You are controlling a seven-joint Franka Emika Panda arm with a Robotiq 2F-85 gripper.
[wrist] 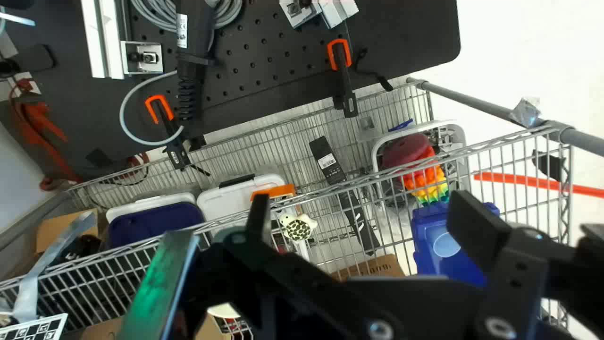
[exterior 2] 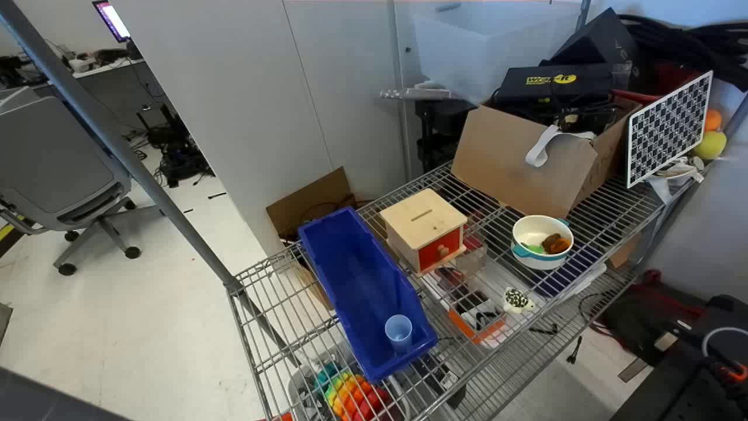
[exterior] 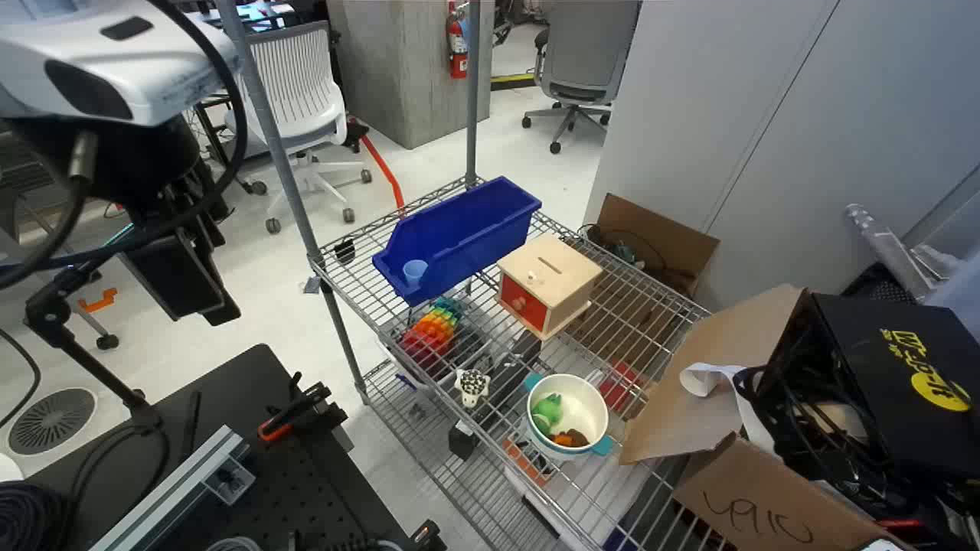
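My gripper stands open in the wrist view, its dark fingers spread wide with nothing between them. In exterior view 1 the arm (exterior: 138, 69) hangs at the upper left, well clear of the wire shelf. A long blue bin (exterior 2: 350, 273) on the shelf holds a light blue cup (exterior 2: 399, 332) at one end. Beside it is a wooden box (exterior: 551, 275) with a red drawer front and a slot on top. A white pot (exterior: 574, 400) with teal handles contains a green toy (exterior: 547, 412) and a brown one. Near the shelf's edge lies a white spotted turtle toy (exterior 2: 517, 300).
A cardboard box (exterior 2: 526, 154) full of black items takes up one end of the shelf, near a checkered board (exterior 2: 669, 130). Metal posts (exterior: 266, 110) rise at the shelf's corners. A black pegboard table (wrist: 266, 51) with clamps and cables adjoins the shelf.
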